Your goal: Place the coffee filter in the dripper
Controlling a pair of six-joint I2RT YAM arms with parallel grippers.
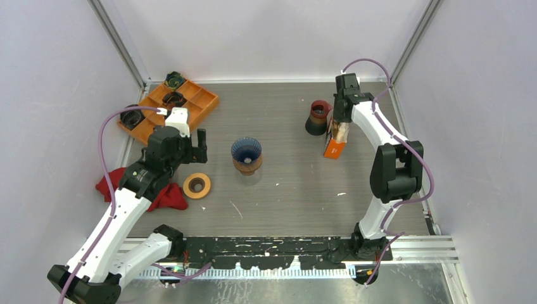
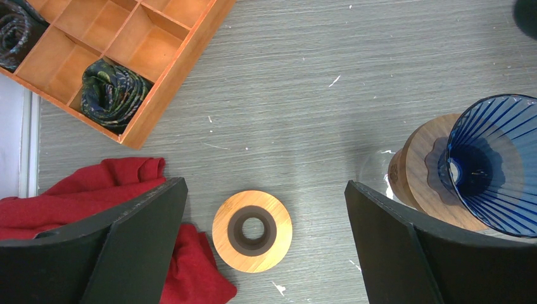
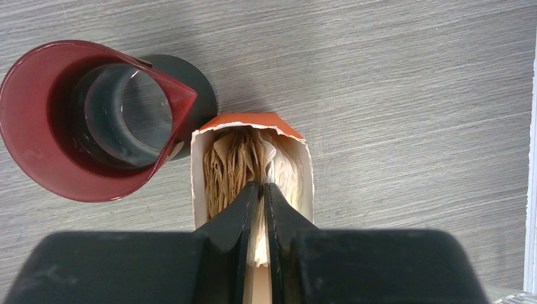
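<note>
The dripper, ribbed blue glass on a wooden collar, stands mid-table. In the left wrist view the dripper is at the right, its bowl empty. An orange box of coffee filters is toward the back right; the right wrist view shows brown filters packed beside white ones. My right gripper is shut at the box's opening, and thin brown paper shows between its fingertips, in line with the filters. Open and empty, my left gripper hangs left of the dripper.
A red-rimmed carafe stands right beside the box. At the left are an orange divided tray, a red cloth and a wooden ring. Bare table lies between dripper and box.
</note>
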